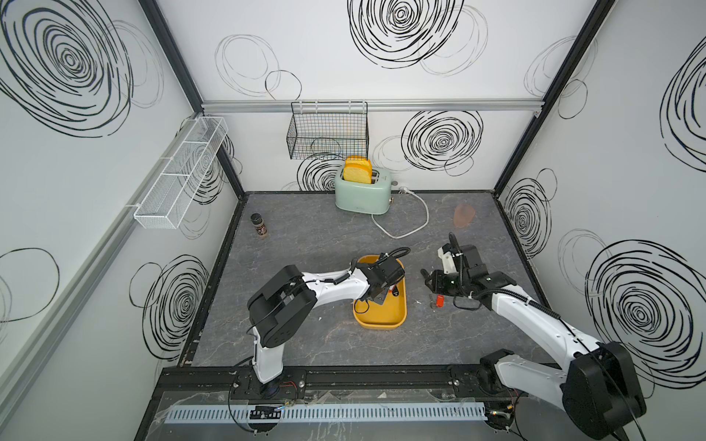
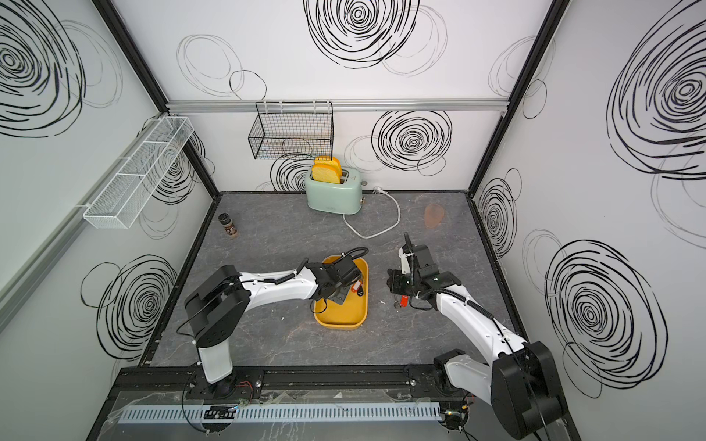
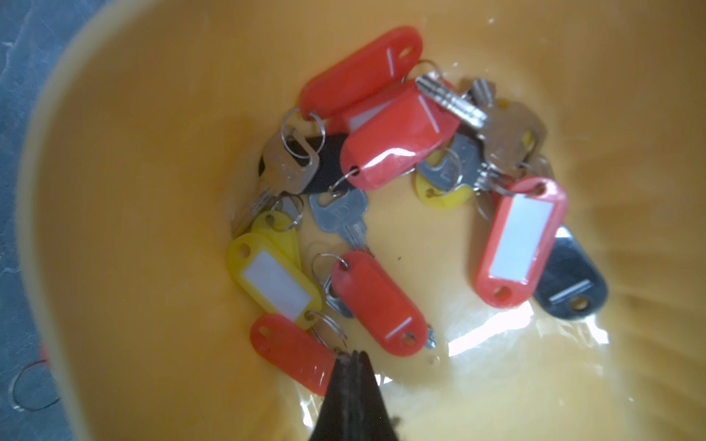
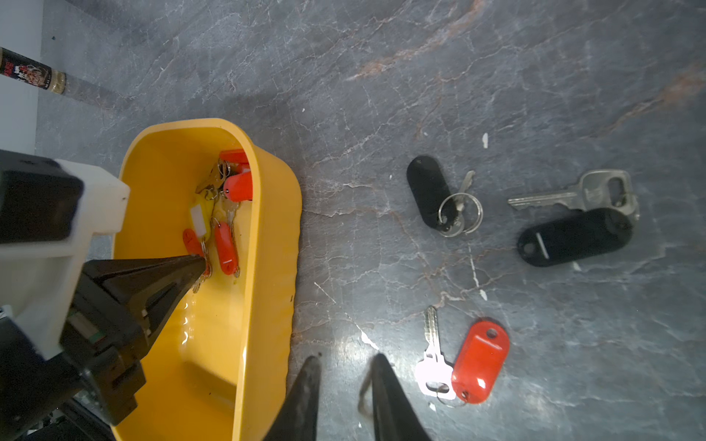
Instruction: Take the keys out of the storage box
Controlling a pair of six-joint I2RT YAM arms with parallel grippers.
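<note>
The yellow storage box [image 1: 380, 317] sits mid-table, holding several keys [image 3: 340, 211] with red [image 3: 378, 301], yellow and black tags. My left gripper reaches down into it, fingers shut with nothing showing between them, just beside a red tag. On the table right of the box, keys with black tags [image 4: 566, 242] and a key with a red tag [image 4: 478, 360] lie loose. My right gripper hangs over the table beside the box, its blurred fingers apart with nothing between them.
A mint toaster [image 1: 362, 197] with a cable stands at the back, a small jar [image 1: 259, 225] at the back left. Wire baskets [image 1: 327, 136] hang on the walls. The table's back half is mostly clear.
</note>
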